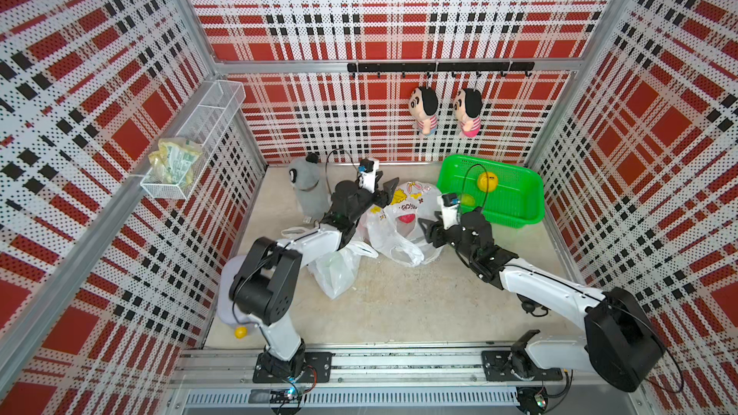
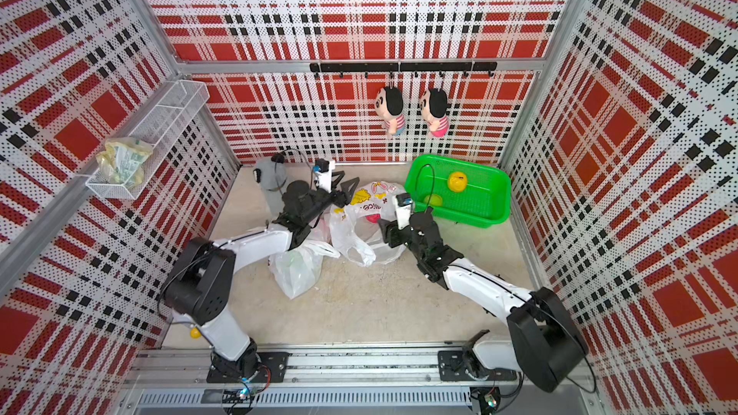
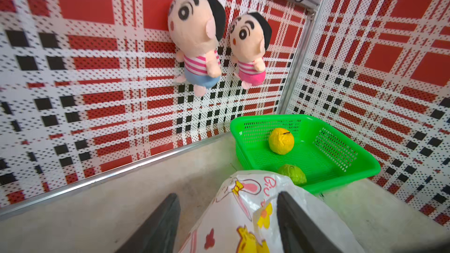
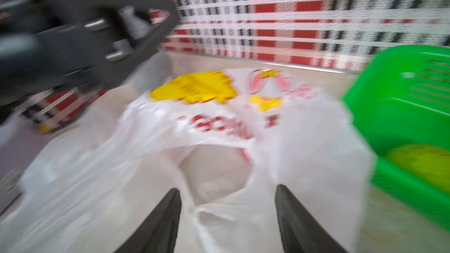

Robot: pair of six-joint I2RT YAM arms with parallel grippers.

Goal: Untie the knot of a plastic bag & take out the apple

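Note:
A white printed plastic bag (image 1: 403, 234) rests at the table's centre, its top gathered around an opening. A red patch, possibly the apple (image 1: 406, 217), shows within it; its shape is unclear. My left gripper stands open over the bag's printed back part, nothing held. My right gripper is at the bag's right front, fingers apart, with white plastic in front of and between them; I see no grip on it. The right wrist view is blurred.
A green basket (image 1: 515, 207) with yellow and green fruit stands back right. Another plastic bag (image 1: 334, 273) lies front left, a grey plush toy (image 1: 307, 184) back left. Two dolls (image 1: 423, 111) hang on the back wall. The front middle of the table is clear.

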